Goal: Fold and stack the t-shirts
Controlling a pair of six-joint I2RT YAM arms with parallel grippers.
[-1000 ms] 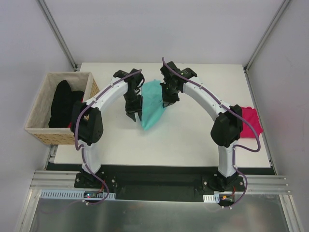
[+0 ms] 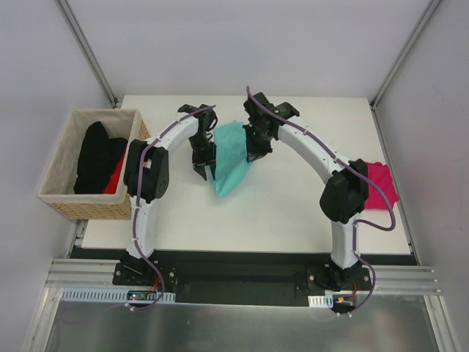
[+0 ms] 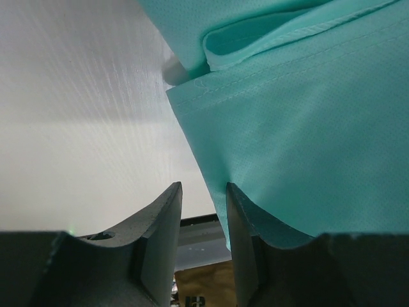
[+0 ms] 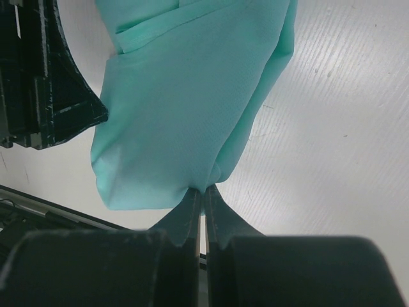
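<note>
A teal t-shirt [image 2: 233, 150] lies partly folded in the middle of the table, its lower part slanting toward the front. My right gripper is shut on the shirt's right edge; the cloth [image 4: 166, 128] gathers at its fingertips. On the opposite side is my left gripper [image 2: 208, 174], its fingers part open. In the left wrist view a side edge of the teal cloth [image 3: 294, 147] runs down into the gap between those fingers, and no grip on it shows.
A wicker basket [image 2: 88, 209] at the left holds black and red clothes [image 2: 95, 158]. One red folded shirt [image 2: 379, 187] lies at the table's right edge. Bare white table [image 2: 242, 227] stretches in front of the teal shirt.
The left arm's elbow has swung to the right, while its gripper has shifted only slightly beside the shirt's left edge. My right arm and the shirt look still.
</note>
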